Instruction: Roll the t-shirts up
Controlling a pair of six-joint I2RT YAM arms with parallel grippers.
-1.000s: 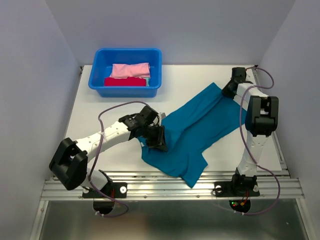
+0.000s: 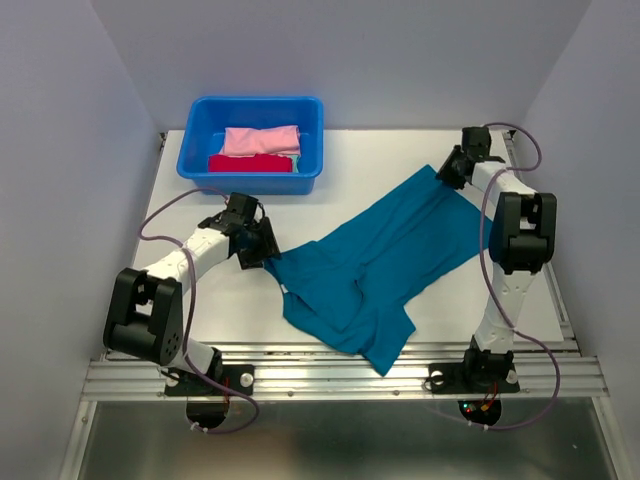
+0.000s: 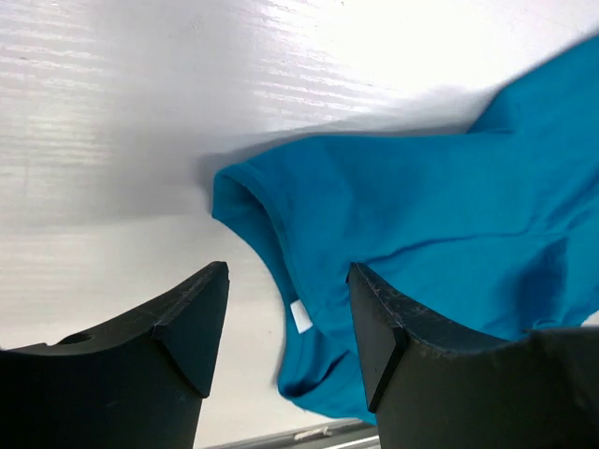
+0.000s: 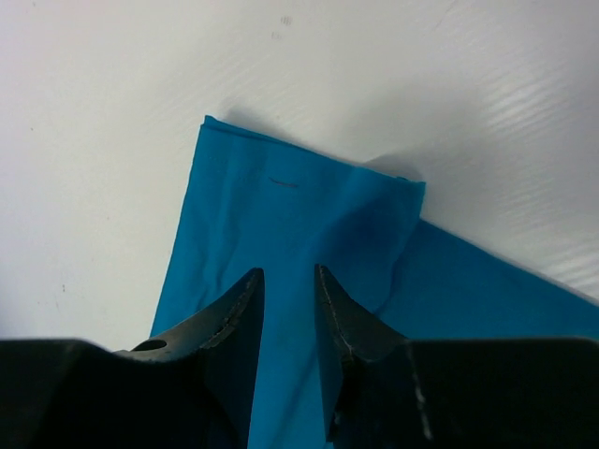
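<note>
A teal t-shirt point(image 2: 380, 255) lies spread diagonally across the table, one side folded over along its length. Over its left end hangs my left gripper point(image 2: 264, 250), its fingers wide apart; in the left wrist view a shirt corner point(image 3: 309, 187) lies ahead of the fingers point(image 3: 197, 323), touching neither. At the far right end is my right gripper point(image 2: 445, 178). In the right wrist view its fingers point(image 4: 245, 313) are part open over the folded end point(image 4: 290, 187), with no cloth pinched between them that I can see.
A blue bin point(image 2: 190, 150) at the back left holds a folded pink cloth point(image 2: 262, 140) and a red cloth point(image 2: 250, 163). Bare white table point(image 2: 370, 160) shows behind the shirt. One shirt part hangs over the front rail point(image 2: 300, 352).
My left gripper has moved left, from over the shirt to its left end. The shirt's left part now lies uncovered. My right gripper has shifted only slightly at the far right end.
</note>
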